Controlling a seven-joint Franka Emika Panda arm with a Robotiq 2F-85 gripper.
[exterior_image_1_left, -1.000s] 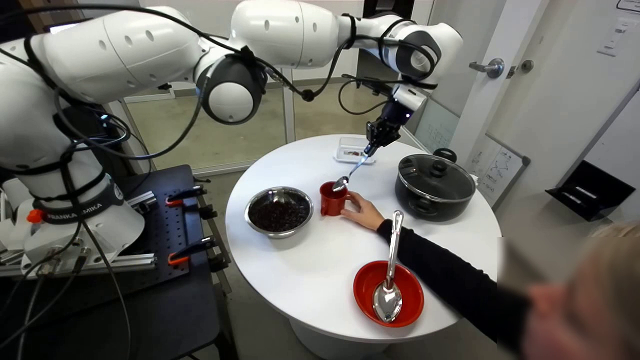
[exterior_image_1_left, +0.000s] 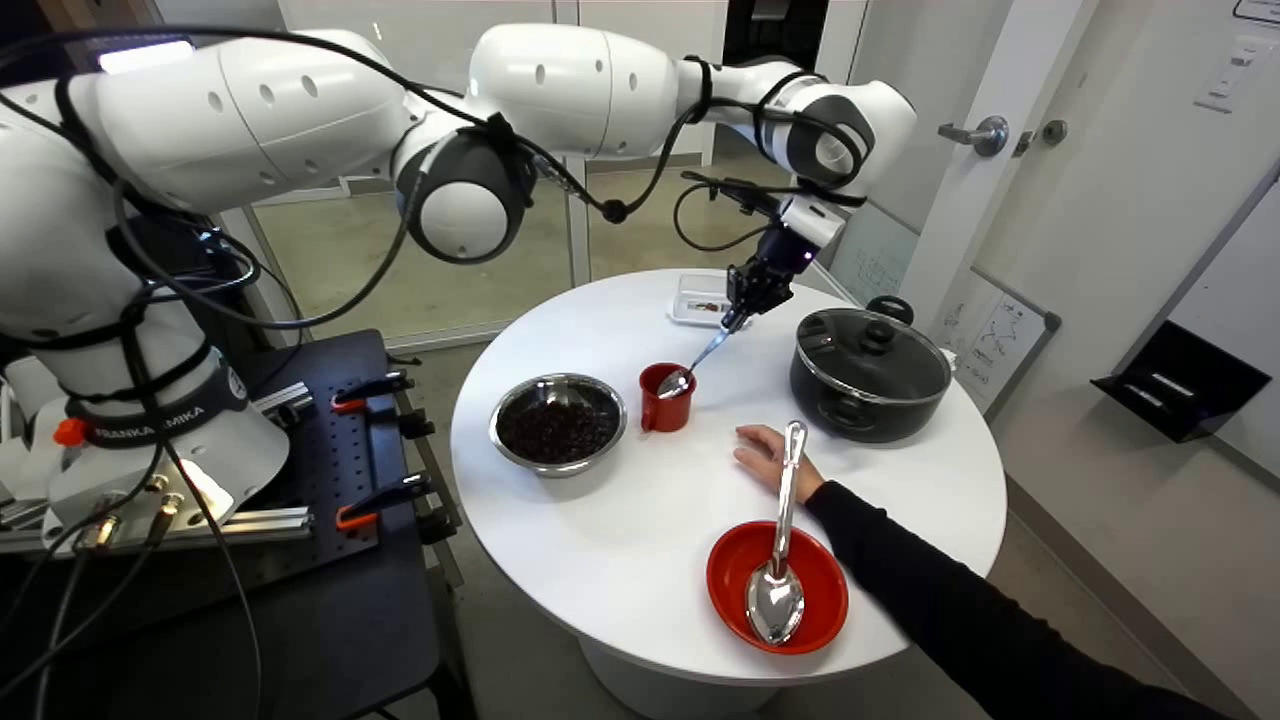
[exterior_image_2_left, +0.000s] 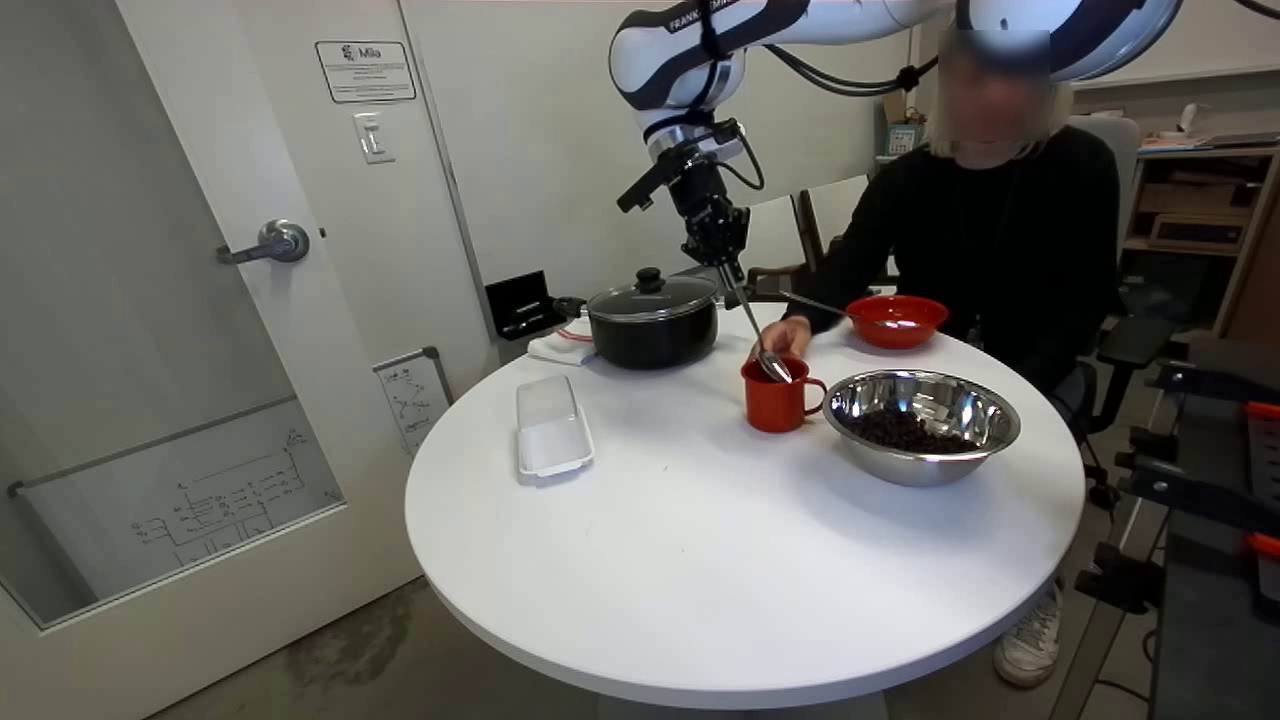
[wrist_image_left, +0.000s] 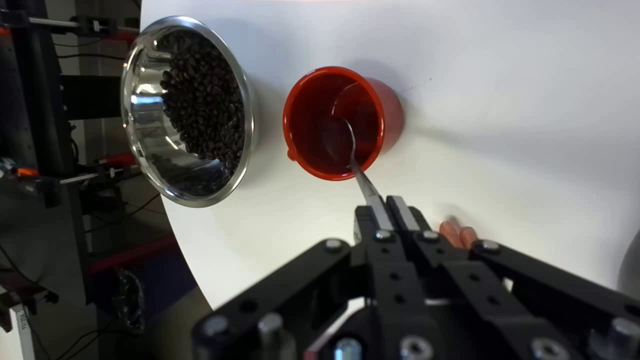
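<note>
My gripper is shut on the handle of a metal spoon (wrist_image_left: 363, 180), high above the table. The spoon slants down, and its bowl is at the mouth of a red mug (wrist_image_left: 390, 117); from the wrist view it overlaps the mug's inside. In exterior view 2 the spoon's bowl (exterior_image_2_left: 774, 366) shows at the mug's rim, tilted. The red mug (exterior_image_2_left: 774, 402) stands upright on the white table. Beside it is a steel bowl (wrist_image_left: 247, 120) with dark beans (wrist_image_left: 204, 99) in it. Whether anything lies in the mug is hard to tell.
A person's hand (exterior_image_1_left: 764, 458) rests on the table near the mug. A black lidded pot (exterior_image_1_left: 870, 372), a red bowl (exterior_image_1_left: 726, 600) holding a large spoon (exterior_image_1_left: 777, 600) and a clear plastic tray (exterior_image_2_left: 554, 450) stand around. The table's front in exterior view 2 is free.
The spoon has come lower, its bowl now at the mug's mouth. The person's hand has let go of the mug and drawn back toward the red bowl. The person's head has left exterior view 1.
</note>
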